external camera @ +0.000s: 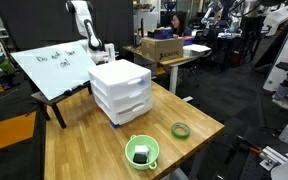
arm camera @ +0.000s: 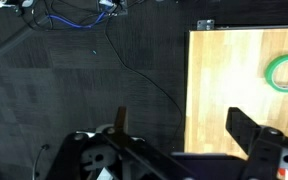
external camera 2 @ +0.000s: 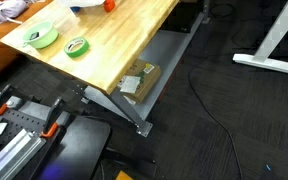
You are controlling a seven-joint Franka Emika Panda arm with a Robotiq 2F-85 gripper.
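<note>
A green roll of tape (external camera: 180,130) lies flat on the wooden table, near its right edge. To its left stands a light green bowl with two handles (external camera: 134,163), holding a white and dark object (external camera: 141,154). A white drawer unit (external camera: 121,92) stands farther back on the table. In the wrist view my gripper is open, its fingers wide apart and nothing between them. It hangs over the table's edge and the dark floor, with the tape (arm camera: 284,72) off to the right.
The wooden table (external camera 2: 109,65) has clear room around the tape. A cardboard box (external camera 2: 141,79) sits on a shelf below it. A small red object (external camera 2: 109,5) lies by the drawer unit. Cables (arm camera: 134,72) run across the floor.
</note>
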